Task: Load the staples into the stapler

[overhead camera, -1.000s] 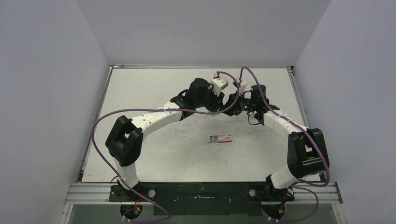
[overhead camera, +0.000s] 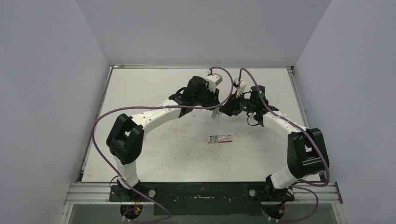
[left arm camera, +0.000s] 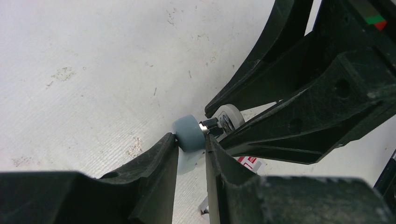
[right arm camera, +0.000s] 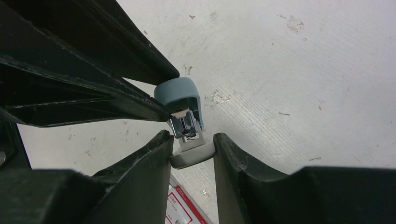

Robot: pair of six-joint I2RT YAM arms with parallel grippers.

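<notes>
A small stapler (right arm camera: 180, 92) with a blue-grey top, pale body and exposed metal magazine (right arm camera: 186, 128) is held by my right gripper above the table. My right gripper is shut on the stapler's pale end. My left gripper has its fingertips at the blue-grey cap, close together; whether they grip it is unclear. In the top view the stapler (overhead camera: 215, 114) is mostly beneath the wrists. The staple box (overhead camera: 220, 138) lies on the table below.
The white table (overhead camera: 154, 158) is clear around the box, with free room at front and left. Both arms crowd the middle back, with cables arching over them. Walls border the table at the sides and back.
In the top view my left gripper has shifted slightly up and to the left, showing more of the stapler. The right arm and the box are nearly unchanged.
</notes>
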